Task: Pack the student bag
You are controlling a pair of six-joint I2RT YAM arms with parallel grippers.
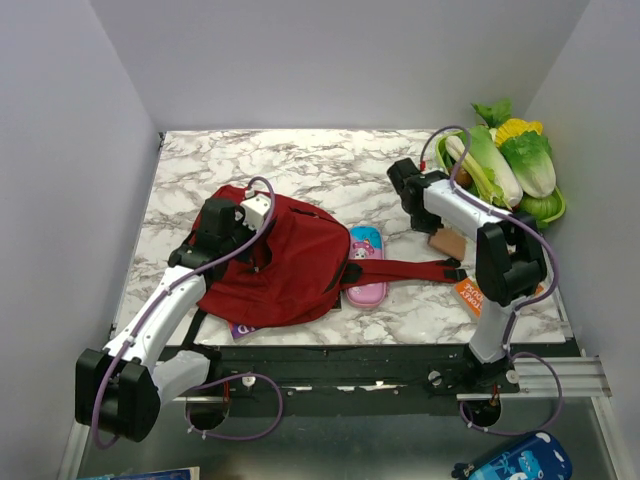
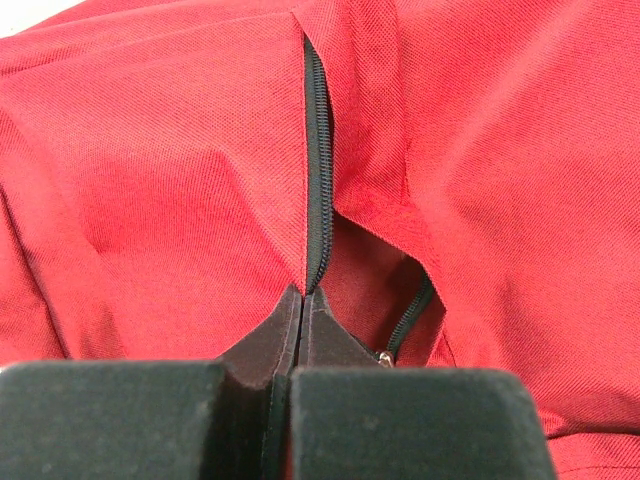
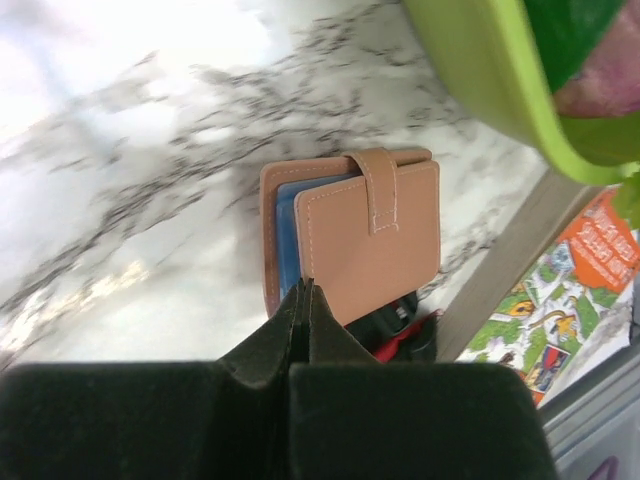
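The red bag (image 1: 300,250) lies on the left half of the table, its strap (image 1: 405,271) stretched right. My left gripper is shut on the zippered edge (image 2: 318,170) of the bag's opening, with a dark gap beside it. My right gripper is shut on the edge of a brown wallet (image 3: 375,235) with a blue inside, holding it. In the top view the wallet (image 1: 447,243) is partly behind the right arm. A pink and blue pencil case (image 1: 366,293) sits right of the bag, crossed by the strap.
A green basket of vegetables (image 1: 548,222) fills the back right corner. An orange book (image 1: 468,295) lies near the front right, partly covered by the right arm. A purple item (image 1: 243,330) shows under the bag's front edge. The back middle of the marble table (image 1: 340,165) is bare.
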